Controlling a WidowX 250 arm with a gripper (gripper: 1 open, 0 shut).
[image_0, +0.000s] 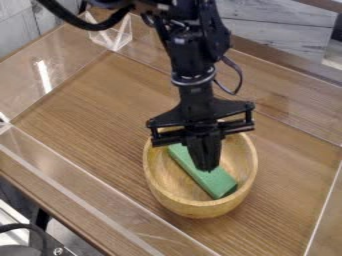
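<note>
My black gripper (203, 150) hangs over a round wooden bowl (187, 205), its fingertips low above the inside of the rim. A green rectangular block (211, 178) lies in the bowl, its far part hidden beneath the gripper. The gripper looks shut, and I see nothing held between its fingers.
The bowl stands on a wooden table (87, 135) with clear space to the left and right. A transparent edge runs along the left side, and a black cable (30, 228) shows at the bottom left.
</note>
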